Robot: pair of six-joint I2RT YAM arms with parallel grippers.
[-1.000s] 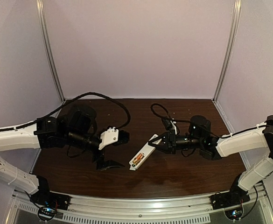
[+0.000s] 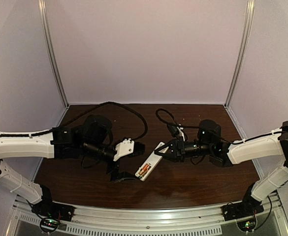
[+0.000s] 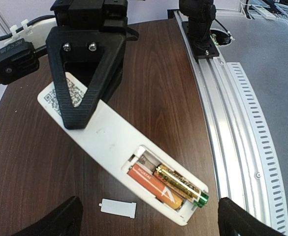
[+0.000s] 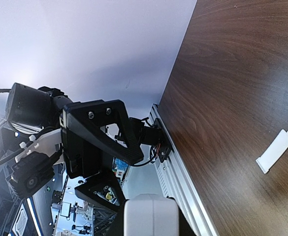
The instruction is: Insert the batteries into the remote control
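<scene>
A white remote (image 2: 152, 161) (image 3: 109, 137) is held up by my right gripper (image 2: 164, 151), shut on its upper end. In the left wrist view its battery bay shows an orange battery (image 3: 148, 182) lying flat and a gold battery with a green end (image 3: 178, 183) beside it, whose green end sits at the bay's lower edge; whether it is fully seated I cannot tell. My left gripper (image 2: 124, 177) is open just beside the remote's lower end, its fingertips at the bottom of its wrist view.
A small white battery cover (image 3: 117, 207) (image 4: 274, 151) lies on the dark wooden table (image 2: 104, 191). Grey walls surround the table, and a metal rail (image 2: 148, 212) runs along the near edge.
My left gripper has moved right and slightly down toward the remote's lower end. The right gripper with the remote has barely moved.
</scene>
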